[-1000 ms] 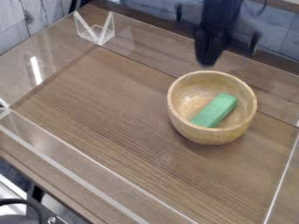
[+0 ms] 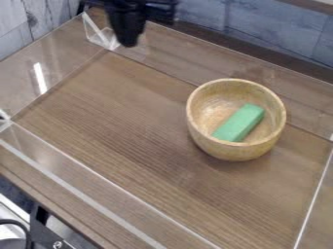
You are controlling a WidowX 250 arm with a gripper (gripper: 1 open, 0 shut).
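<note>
My gripper (image 2: 130,29) is a blurred dark shape at the top left, cut by the frame edge, above the back of the wooden table (image 2: 104,136); its fingers are too blurred to tell open from shut. A light wooden bowl (image 2: 208,141) sits on the right of the table, with a green block (image 2: 240,124) lying inside it.
A clear, wire-like or plastic item (image 2: 101,31) stands near the back left edge, partly behind my gripper. Black cables lie beyond the table at the lower left. The middle and front of the table are clear.
My arm has moved up and to the left, from above the bowl to the top left of the view. The bowl and green block have not moved.
</note>
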